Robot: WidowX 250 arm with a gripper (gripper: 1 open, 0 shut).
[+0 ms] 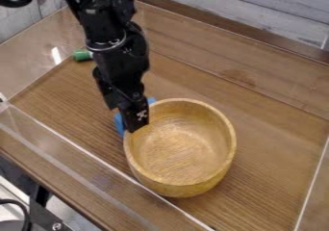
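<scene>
The black gripper (126,110) reaches down from the top of the view to just left of and above the rim of a round pale-wooden bowl (180,153) on the wooden table. Its fingers are open. A blue object (121,122) lies behind them at the bowl's upper left, mostly hidden by the gripper and bowl, so its shape cannot be made out.
A small green and white object (81,55) lies at the back left. The table (244,81) is clear behind and right of the bowl, with a pale wall along the back and a clear edge strip at the front left.
</scene>
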